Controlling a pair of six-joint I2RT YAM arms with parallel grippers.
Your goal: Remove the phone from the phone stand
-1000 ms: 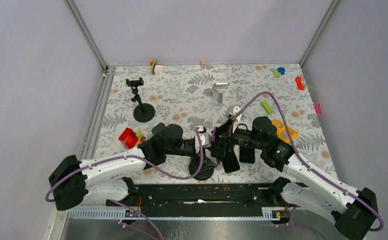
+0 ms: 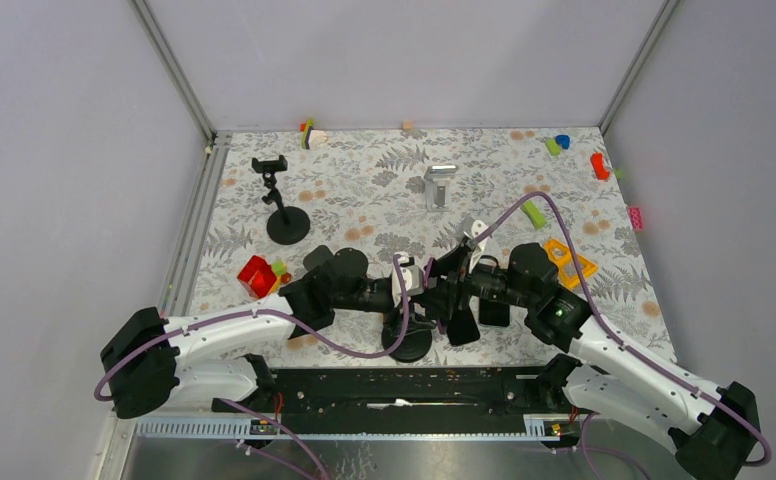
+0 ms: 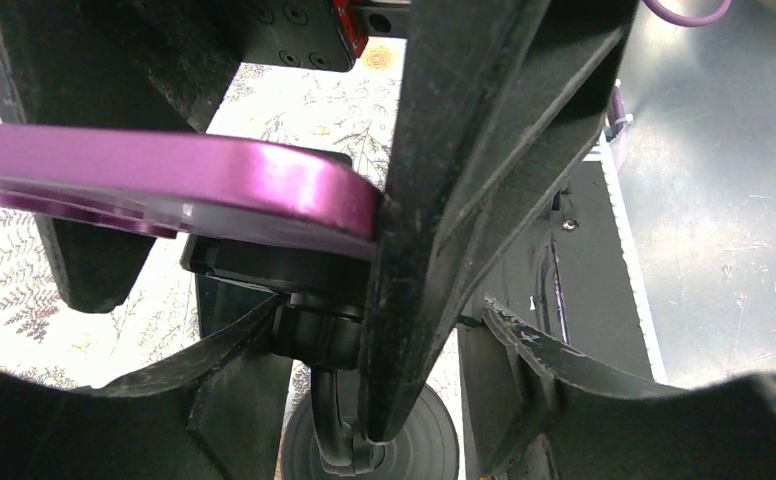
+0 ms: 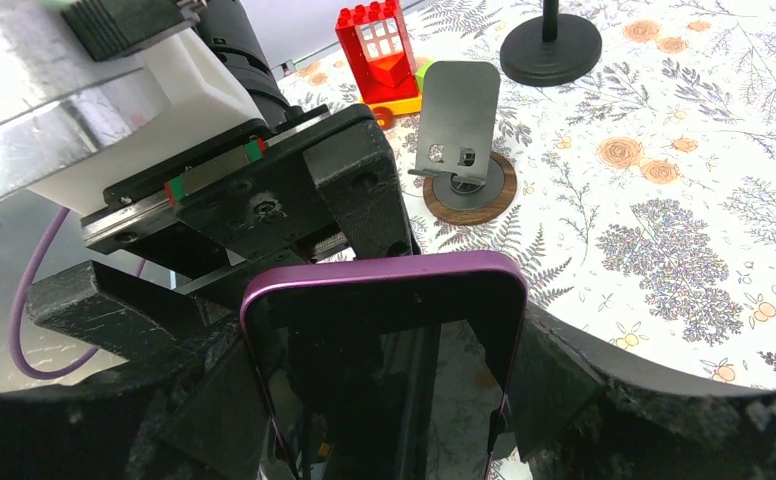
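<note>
The purple-edged phone [image 4: 394, 350] is upright in the right wrist view, its dark screen facing that camera. My right gripper is shut on it, one finger at each side edge. In the left wrist view, the phone's purple edge [image 3: 194, 180] lies just above the black phone stand's holder [image 3: 274, 265]; whether they touch I cannot tell. My left gripper is part open around the stand's neck [image 3: 319, 335], which is close to one finger, with a gap towards the other. The stand's round base [image 2: 411, 345] shows beneath the arms in the top view.
Two dark phones [image 2: 462, 325] [image 2: 494, 311] lie to the right of the stand. A grey stand [image 4: 459, 120] and red toy block [image 4: 374, 55] are beyond the left arm. Another black stand [image 2: 288, 225] is at the left, a silver one [image 2: 438, 188] at the back. The table's middle is clear.
The right arm has shifted slightly to the right and towards the front edge. The left arm and the stand's base have moved a little to the right.
</note>
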